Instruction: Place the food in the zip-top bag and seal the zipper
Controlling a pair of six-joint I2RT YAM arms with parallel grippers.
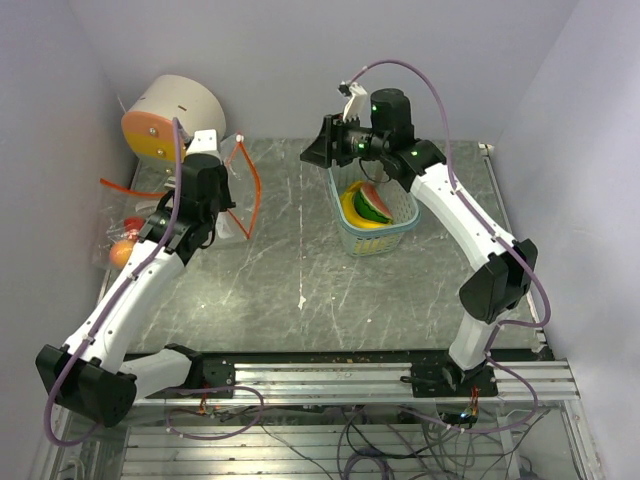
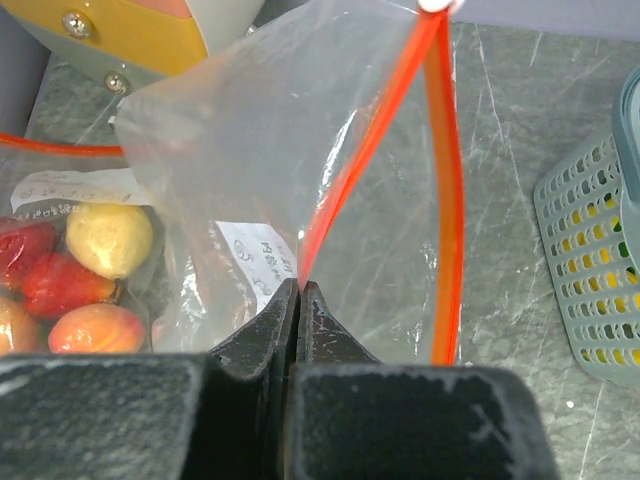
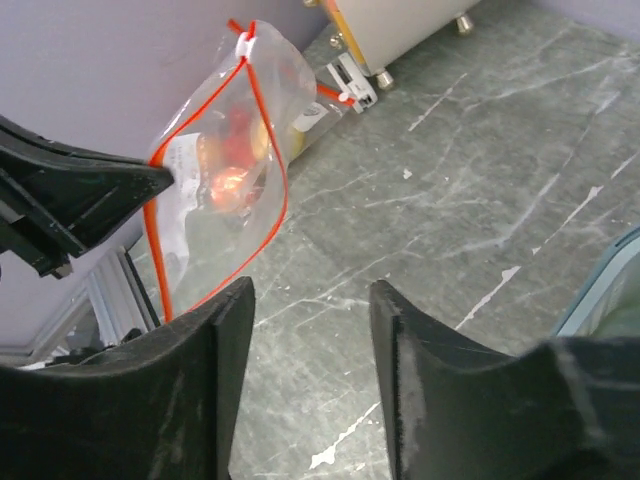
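A clear zip top bag with an orange zipper (image 1: 255, 195) hangs from my left gripper, which is shut on its orange edge. In the left wrist view the bag's mouth gapes, with a second orange strip (image 2: 446, 200) apart from the held one. My right gripper is open, away to the right of the bag, with nothing between its fingers. The blue-green basket (image 1: 372, 243) stands below the right gripper, holding a watermelon slice (image 1: 371, 205) and something yellow like bananas (image 1: 352, 203).
Another clear bag with fruit, including a potato-like yellow piece (image 2: 109, 240) and a peach (image 2: 97, 328), lies at the left wall. A cream and yellow drum (image 1: 178, 105) stands at the back left. Bare grey table (image 1: 270, 300) lies in the middle.
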